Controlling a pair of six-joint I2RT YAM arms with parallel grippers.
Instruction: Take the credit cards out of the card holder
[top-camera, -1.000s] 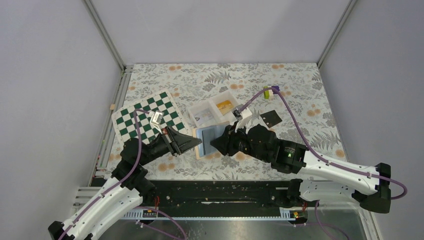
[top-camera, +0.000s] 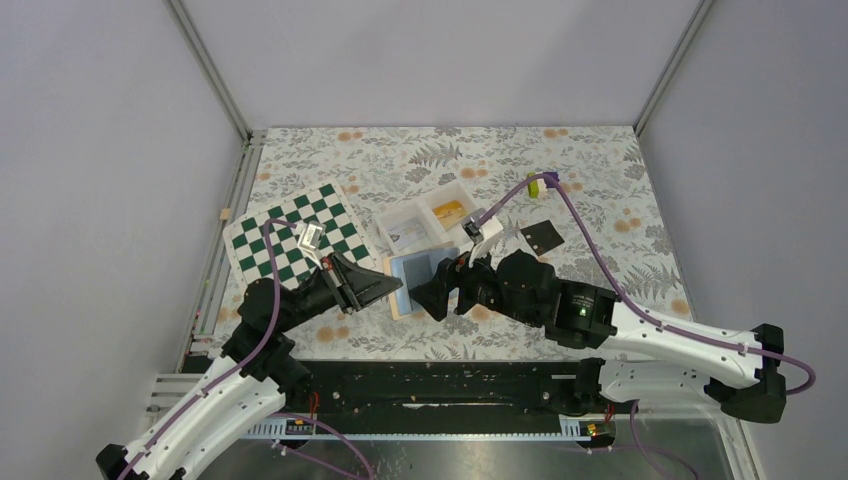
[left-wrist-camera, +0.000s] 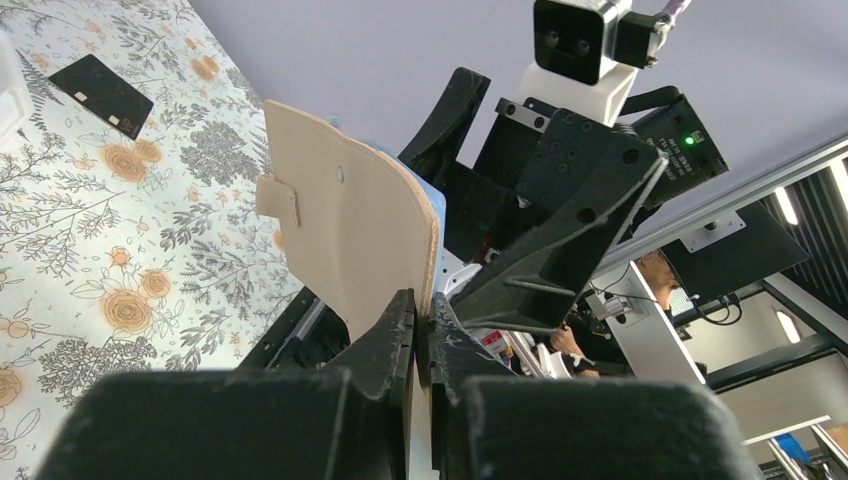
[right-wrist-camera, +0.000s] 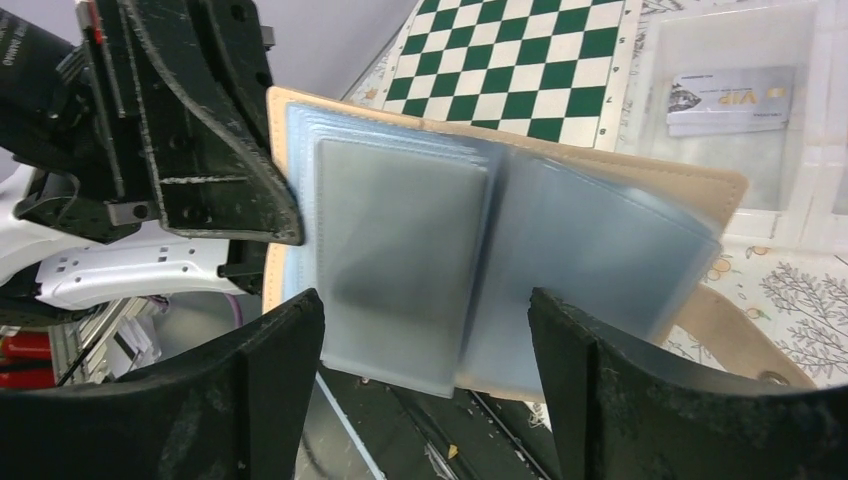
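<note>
The card holder (top-camera: 410, 280), tan outside with pale blue clear sleeves (right-wrist-camera: 395, 260), is held open in the air above the table's front. My left gripper (top-camera: 388, 285) is shut on its edge. My right gripper (top-camera: 445, 295) is open, its two fingers spread close in front of the sleeves; in the left wrist view it stands beyond the holder (left-wrist-camera: 340, 210). I cannot tell whether any cards are still inside the sleeves.
Behind the holder is a white two-compartment tray (top-camera: 420, 205) with cards in it. A checkered board (top-camera: 300, 225) lies left, a dark card (top-camera: 542, 237) right, and small yellow-blue items (top-camera: 537, 185) at the back right.
My right gripper has shifted slightly toward the front and left and looks more spread over the holder. The left arm has barely moved.
</note>
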